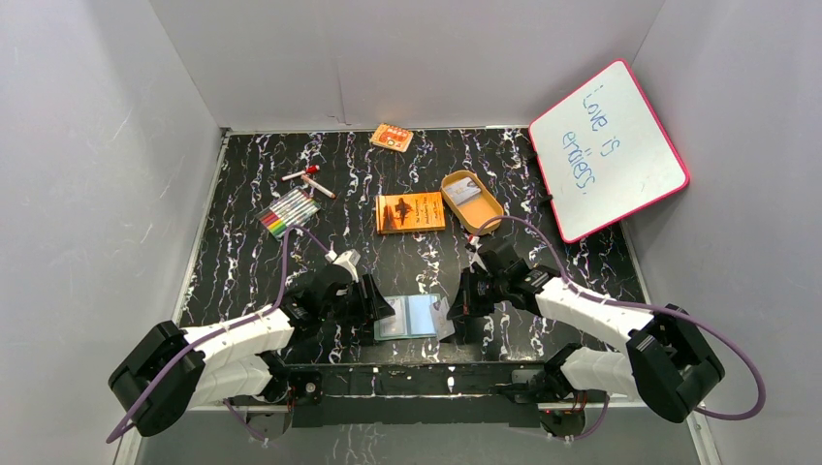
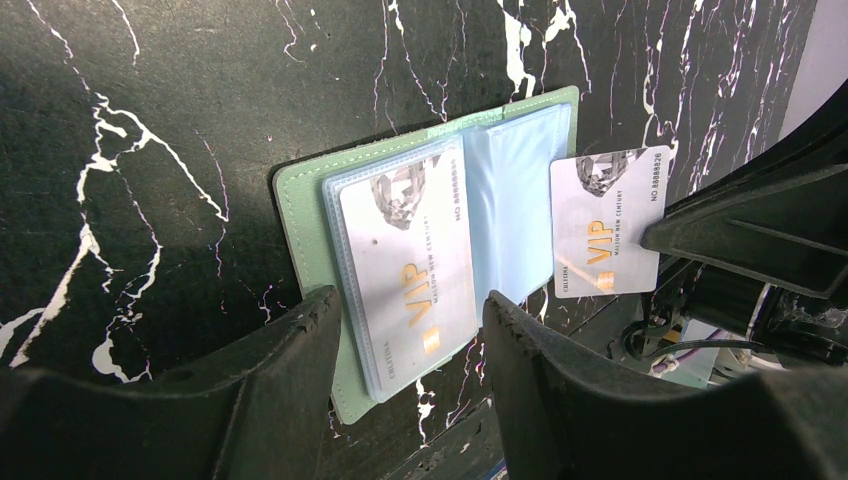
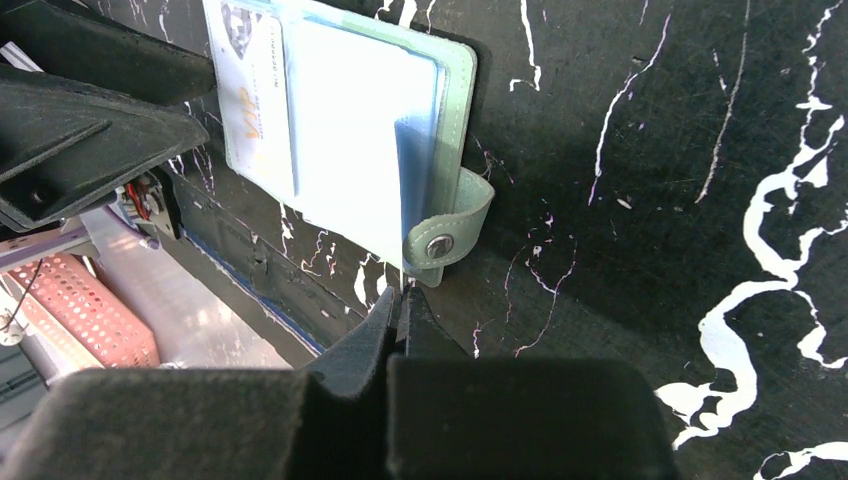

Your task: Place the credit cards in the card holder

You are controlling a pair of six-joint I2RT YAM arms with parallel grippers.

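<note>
The card holder (image 2: pixel 300 215) lies spread on the table, pale green with clear pockets; a VIP card (image 2: pixel 410 265) sits in its left pocket. My left gripper has its fingers on either side of that left part, shut on the holder. A second VIP card (image 2: pixel 610 225) is pinched at its edge by my right gripper. In the left wrist view this card is beside the holder's right edge, near the bluish right pocket (image 2: pixel 520 200). From the right wrist the card shows edge-on as a thin line, so its height above the pocket is hard to judge.
Behind the arms are an orange book (image 1: pixel 410 212), a yellow tray (image 1: pixel 472 201) with a card inside, marker pens (image 1: pixel 289 210) and a small orange box (image 1: pixel 392 137). A whiteboard (image 1: pixel 609 150) leans at the right. The holder's snap strap (image 3: pixel 455 225) sticks out at its right side.
</note>
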